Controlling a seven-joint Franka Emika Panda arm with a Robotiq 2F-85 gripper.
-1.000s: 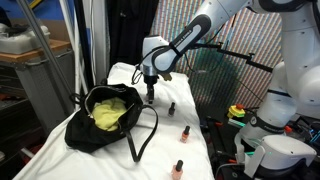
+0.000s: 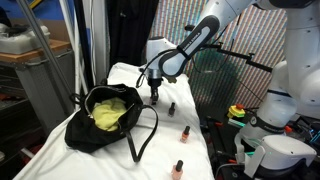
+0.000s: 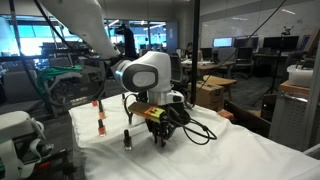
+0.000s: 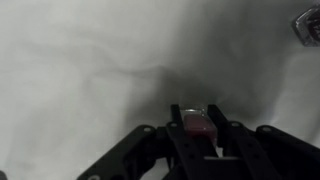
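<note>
My gripper is shut on a small reddish bottle in the wrist view. Only its top shows between the black fingers, over white cloth. From the first exterior view, the gripper hangs low over the table, right of the black bag with yellow-green cloth in its opening. A dark small bottle stands just right of the gripper. Nearer the camera stand two orange-pink bottles, one mid-table and one at the front. The second exterior view shows the gripper close to the tabletop.
The bag's black strap loops out over the white tablecloth. A silvery, dark object sits at the wrist view's upper right corner. Open tablecloth spreads across the right of the second exterior view. Another robot part stands at the right edge.
The arm and gripper have shifted slightly to the right in the first exterior view, away from the bag. The bag and standing bottles are unchanged.
</note>
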